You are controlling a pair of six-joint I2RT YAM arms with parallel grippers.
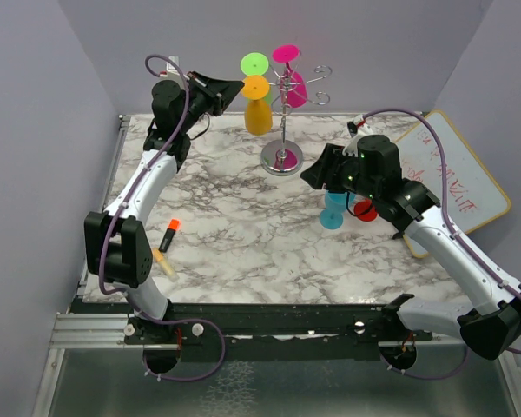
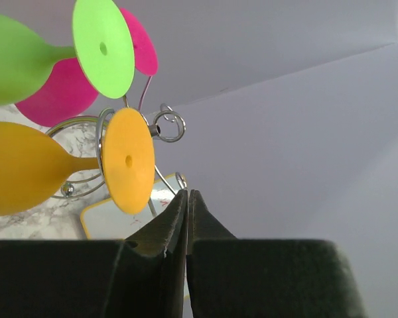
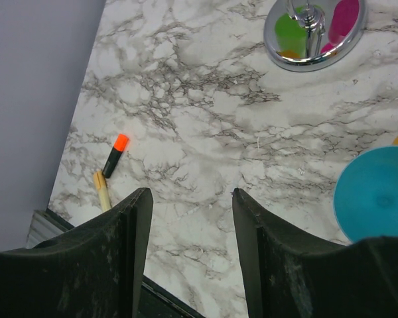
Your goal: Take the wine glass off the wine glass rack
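An orange wine glass (image 1: 259, 117) hangs upside down on the metal wine glass rack (image 1: 284, 130), its round foot uppermost. Just left of that foot, my left gripper (image 1: 240, 86) has its fingertips together. In the left wrist view the orange glass (image 2: 26, 169) lies wholly to the left of the closed fingers (image 2: 166, 225), and nothing is between them. A green glass (image 2: 105, 50) and a pink glass (image 2: 60, 96) hang on the rack too. My right gripper stands open and empty over the bare tabletop, beside a blue glass (image 3: 378, 192).
A blue glass (image 1: 333, 208) and a red one (image 1: 365, 210) stand under the right arm. A whiteboard (image 1: 460, 178) leans at the right. A marker (image 1: 169, 235) and a yellowish stick (image 1: 164, 264) lie at the left. Mid-table is clear marble.
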